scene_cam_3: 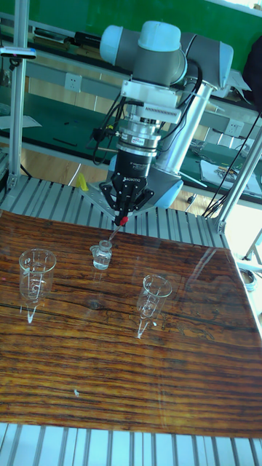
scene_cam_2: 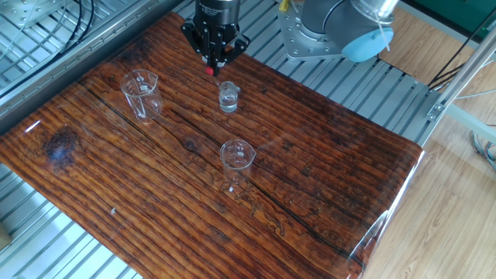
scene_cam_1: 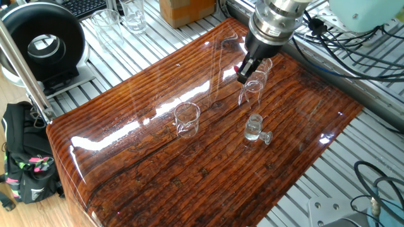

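Note:
My gripper (scene_cam_2: 211, 65) hangs above the wooden table, its fingers shut around the red bulb (scene_cam_3: 123, 220) of what looks like a dropper. A thin clear tube slants down from that bulb in exterior views 2 and 3; its exact tip is hard to make out. A small glass bottle (scene_cam_1: 253, 128) with clear liquid stands open on the table, its glass stopper (scene_cam_1: 266, 137) lying beside it. One clear beaker (scene_cam_1: 187, 120) stands near the table's middle. Another beaker (scene_cam_2: 142, 98) stands apart; in exterior view 1 it is partly behind my gripper.
Bare wooden table (scene_cam_2: 101, 194) surrounds the glassware, with wide free room toward the front. Other glass vessels (scene_cam_1: 107, 28) and a cardboard box (scene_cam_1: 187, 11) stand off the table on the slatted metal surface. Cables (scene_cam_1: 353, 63) run beside the table edge.

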